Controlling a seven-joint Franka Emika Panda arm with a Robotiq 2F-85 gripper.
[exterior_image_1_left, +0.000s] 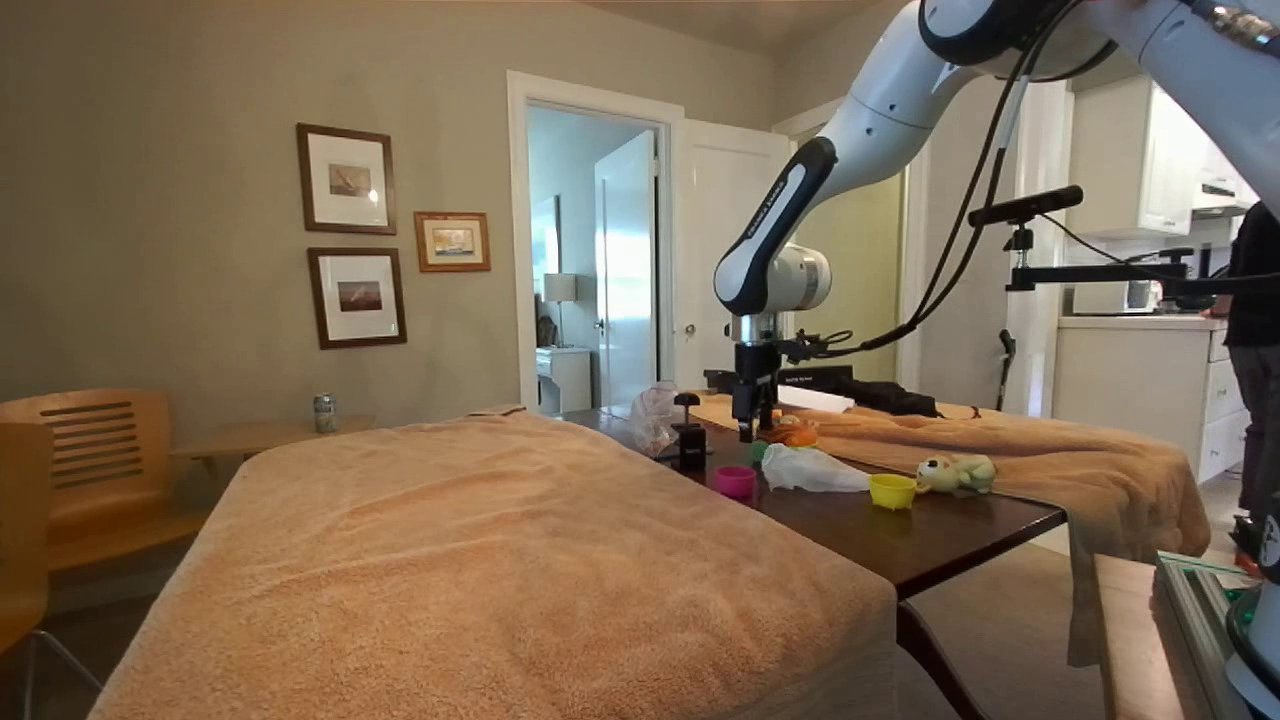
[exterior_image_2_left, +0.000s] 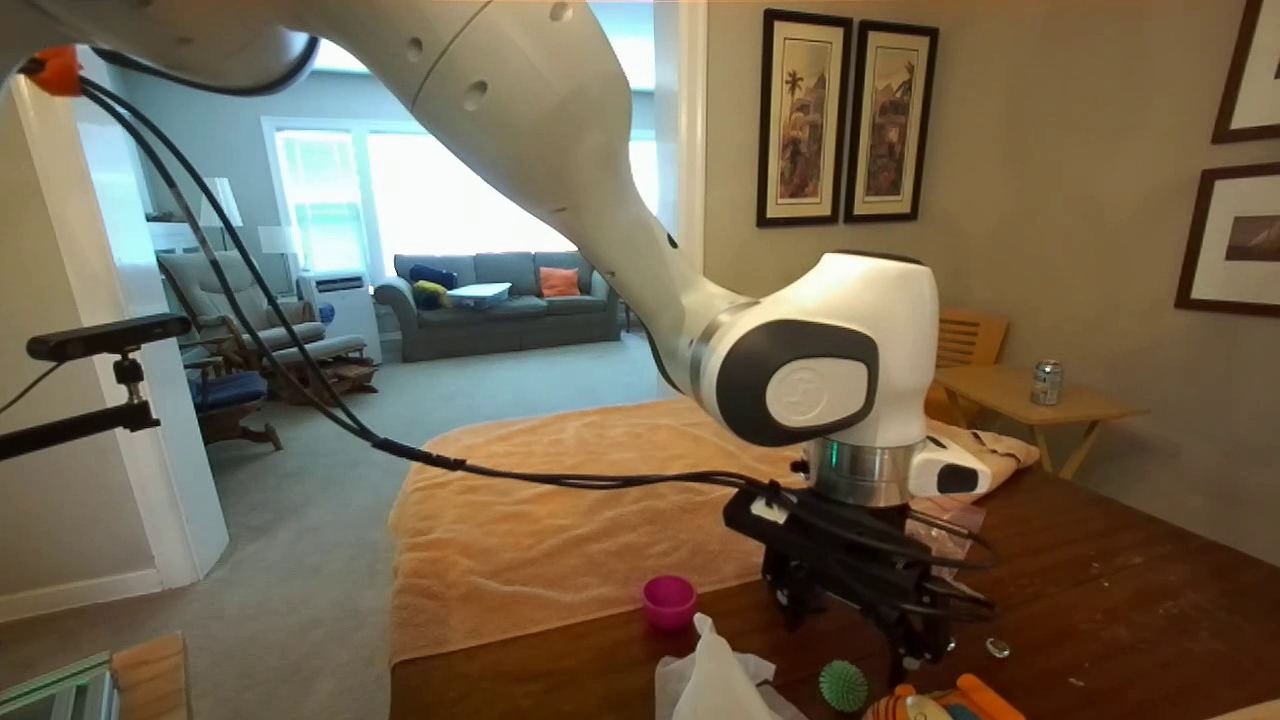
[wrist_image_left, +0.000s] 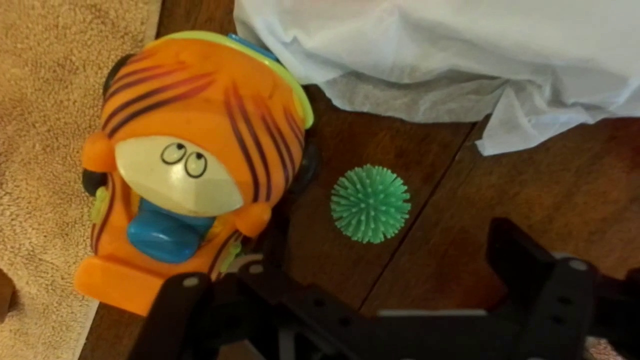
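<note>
My gripper is open with nothing between its fingers, held above the dark wooden table. In the wrist view a green spiky ball (wrist_image_left: 370, 204) lies on the wood, just beyond the gap between the fingers. To its left is an orange striped toy figure (wrist_image_left: 198, 120) with a pale face and a blue part. White crumpled cloth or paper (wrist_image_left: 420, 60) spreads across the top of that view. A pink cup (exterior_image_2_left: 669, 601) stands by the table's towel-side edge. In exterior view 1 a yellow cup (exterior_image_1_left: 891, 491) sits nearer the table's end, beside a pale green plush toy (exterior_image_1_left: 956, 473).
A black bottle-like object (exterior_image_1_left: 689, 434) stands near clear plastic wrapping (exterior_image_1_left: 656, 418), left of the gripper. Orange towels (exterior_image_1_left: 516, 564) cover surfaces on both sides of the table (exterior_image_1_left: 948, 540). In exterior view 2 the wood at right is mostly bare.
</note>
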